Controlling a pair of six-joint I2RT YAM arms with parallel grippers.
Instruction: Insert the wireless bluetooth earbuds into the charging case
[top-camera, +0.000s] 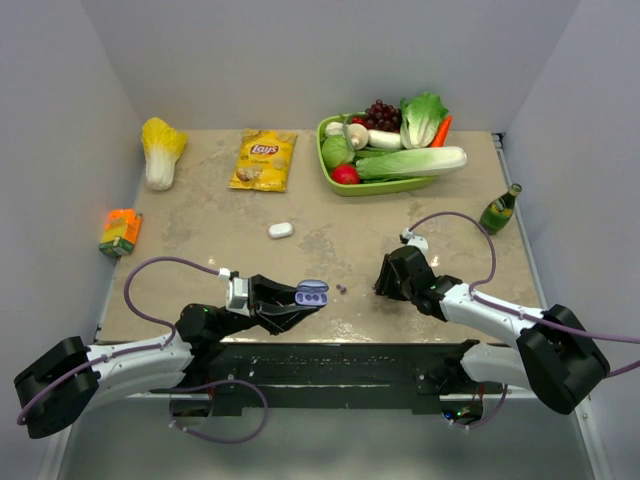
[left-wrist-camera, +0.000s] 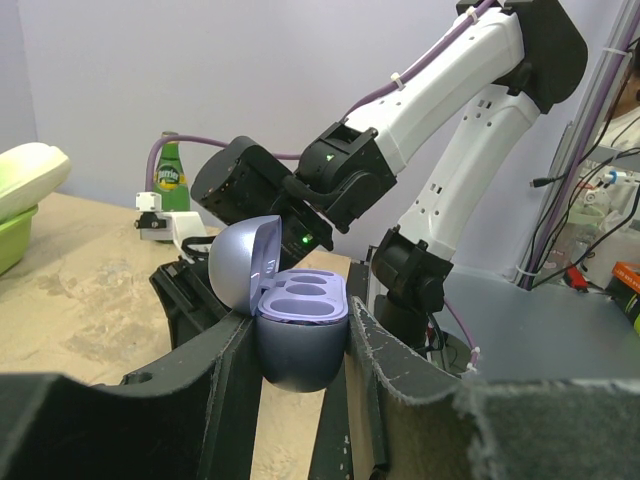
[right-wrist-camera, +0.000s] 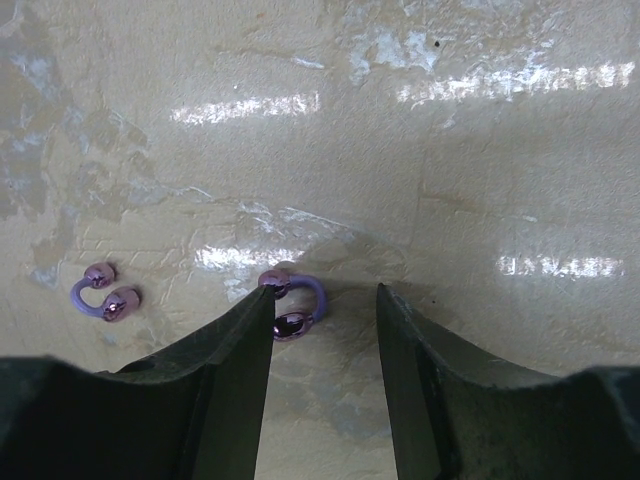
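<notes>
A lavender charging case (left-wrist-camera: 302, 340) with its lid raised is clamped upright between the fingers of my left gripper (top-camera: 308, 298); its slots look empty. On the table below my right gripper lies one purple earbud (right-wrist-camera: 318, 296), a small C-shaped clip with two shiny knobs, close to the left fingertip. The right fingers stand apart, and the earbud is not clasped between them. A second, similar earbud (right-wrist-camera: 106, 292) rests farther left in the right wrist view. From above, one earbud (top-camera: 341, 289) shows between the two grippers, while the other is mostly hidden by the right gripper.
Behind the arms, a white rounded object (top-camera: 281, 230), a chip bag (top-camera: 263, 161) and a green vegetable basket (top-camera: 385, 187) occupy the table. A green bottle (top-camera: 500, 209) stands at the right. Bare tabletop surrounds the earbuds.
</notes>
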